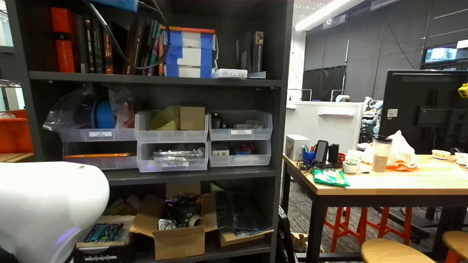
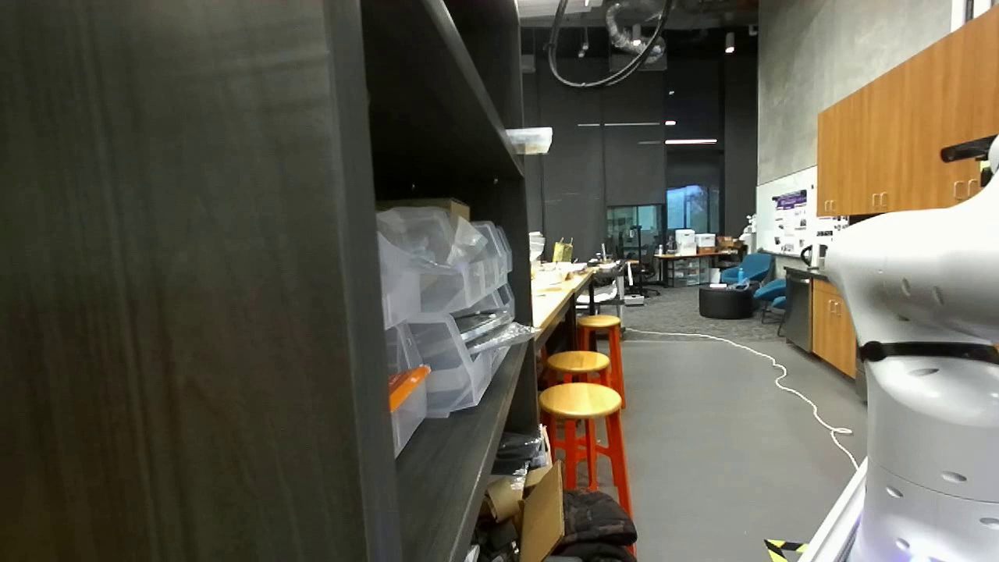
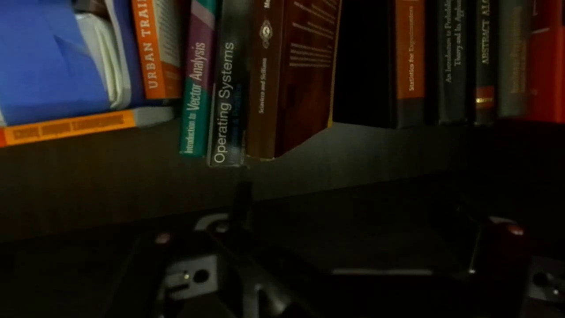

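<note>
The wrist view is upside down, with the tops of the books pointing downward. My gripper is dark there, its fingers spread wide beyond the book tops, and nothing shows between them. Nearest the left finger are a brown book [image 3: 265, 106], the Operating Systems book [image 3: 225, 106] and a green Vector Analysis book [image 3: 196, 100]. The brown book leans; its broad cover shows. Farther right stand a Statistics book [image 3: 410, 58] and dark volumes. In exterior view 1 these books sit on the upper shelf [image 1: 131, 78], partly crossed by a black cable [image 1: 114, 41]; the gripper is out of frame.
White-and-blue boxes [image 1: 191, 52] stand right of the books. Clear bins [image 1: 173, 136] fill the shelf below. The white arm [image 1: 48, 206] is at the lower left. To the right is a wooden table [image 1: 395, 186]. Some upper-shelf room lies right of the boxes.
</note>
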